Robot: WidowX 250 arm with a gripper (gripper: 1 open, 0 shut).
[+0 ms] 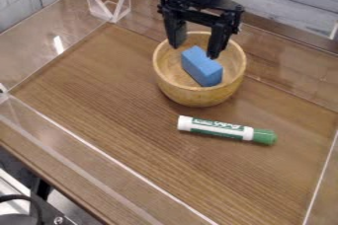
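Note:
A round tan bowl (177,90) sits near the upper middle with a blue block (201,65) lying inside it. My black gripper (199,35) hangs over the back of the bowl, open, its two fingers spread left and right behind the block. A white and green cylinder (226,130) lies on the table in front of the bowl, toward the right.
The wooden table (106,160) is largely bare at the left and front. Clear plastic edging runs along the sides, and a black cable shows at the lower left.

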